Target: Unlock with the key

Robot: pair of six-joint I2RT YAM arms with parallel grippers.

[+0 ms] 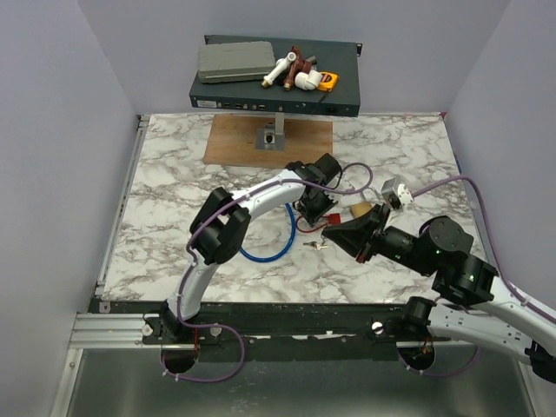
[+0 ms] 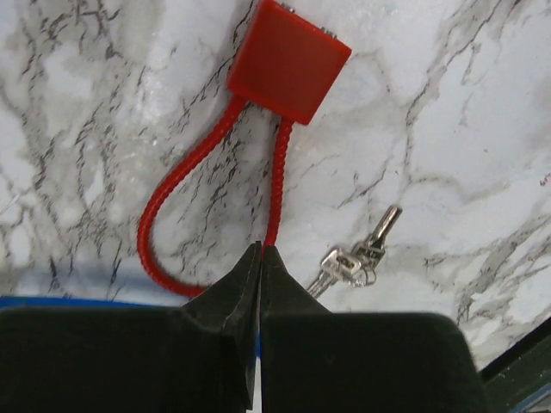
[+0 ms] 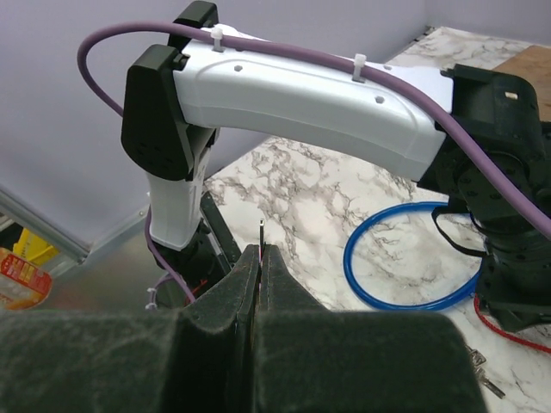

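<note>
A red padlock [image 2: 287,62] with a red braided cable loop lies on the marble table, partly hidden under my left arm in the top view. Beside the cable is a small bunch of silver keys, also visible low at the edge of the right wrist view. My left gripper hangs shut over the loop and keys, nothing showing between its fingers. My right gripper is also shut, right of the keys in the top view, with a thin metal object sticking out between its fingertips.
A blue cable [image 1: 274,255] curves under the left arm. A wooden board [image 1: 228,141] with a metal latch fitting sits at the back, below a dark shelf [image 1: 226,97] holding assorted items. A tan object [image 1: 360,209] lies right of the padlock. The table's left part is clear.
</note>
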